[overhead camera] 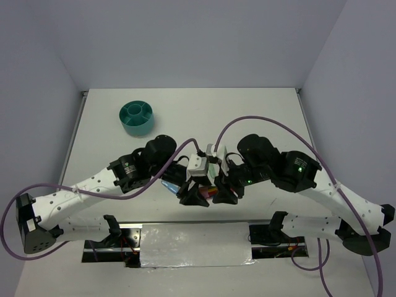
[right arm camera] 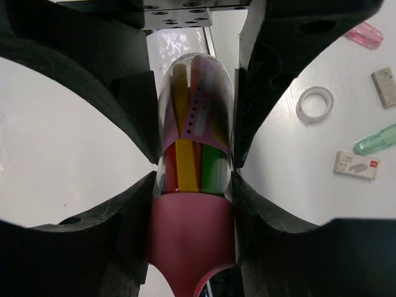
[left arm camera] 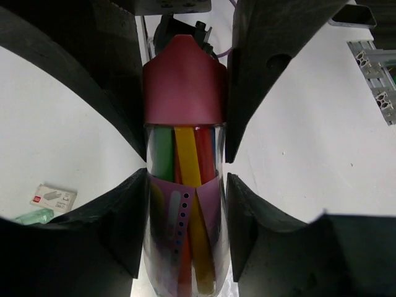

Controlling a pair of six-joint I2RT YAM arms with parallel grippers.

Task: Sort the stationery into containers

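A clear pencil case (right arm camera: 195, 161) with a pink end and coloured contents (red, yellow, green, a pink strip with dots) is between both grippers at the table's front middle, mostly hidden in the top view. My right gripper (overhead camera: 226, 193) is shut on it by the pink end. My left gripper (overhead camera: 193, 193) is around the other end; in the left wrist view its fingers stand close on either side of the case, and whether they grip it is unclear. A teal round container (overhead camera: 136, 117) stands at the back left.
Loose on the table lie an eraser (right arm camera: 356, 164), a green tube (right arm camera: 374, 139), a tape roll (right arm camera: 314, 105), a grey block (right arm camera: 384, 86) and a pink item (right arm camera: 364, 34). The back and right of the white table are otherwise clear.
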